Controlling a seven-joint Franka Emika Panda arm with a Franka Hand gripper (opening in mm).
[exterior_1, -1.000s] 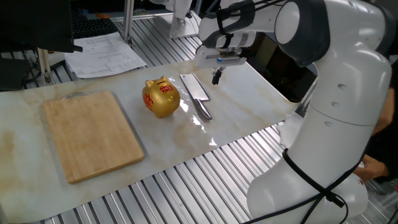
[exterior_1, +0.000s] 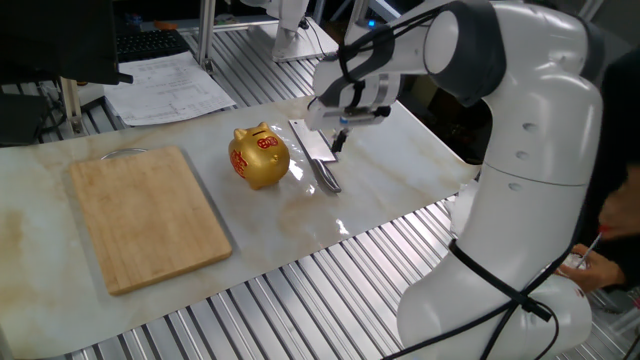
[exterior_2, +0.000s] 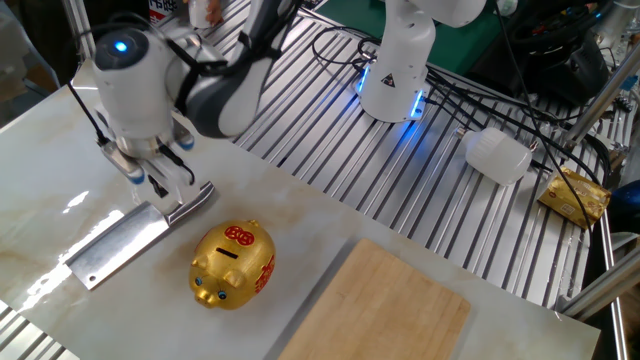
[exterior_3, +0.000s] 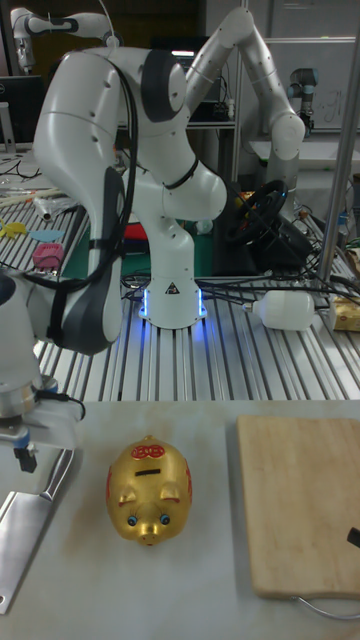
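Observation:
A cleaver lies flat on the marble-look board, its broad blade (exterior_2: 118, 243) toward the far side from the arm and its shiny metal handle (exterior_2: 190, 203) toward the arm's base. My gripper (exterior_2: 174, 183) hangs just above the cleaver, near where handle meets blade, with its dark fingertips apart and nothing visible between them. From the other side, the gripper (exterior_1: 340, 146) shows beside the blade, pointing down. A golden piggy bank (exterior_1: 259, 157) with red markings stands upright beside the cleaver. In the third exterior view the gripper is partly cut off at the left edge, above the cleaver (exterior_3: 23, 533).
A wooden cutting board (exterior_1: 150, 218) with a metal handle lies beyond the piggy bank. Papers (exterior_1: 165, 92) are on the slatted table behind. A person's hands (exterior_1: 590, 270) show near the arm's base. The marble-look board (exterior_1: 300, 235) is clear in front of the piggy bank.
My gripper has come down and slightly left, closer to the cleaver, and the arm has leaned left with it. The cleaver, piggy bank and cutting board have not moved.

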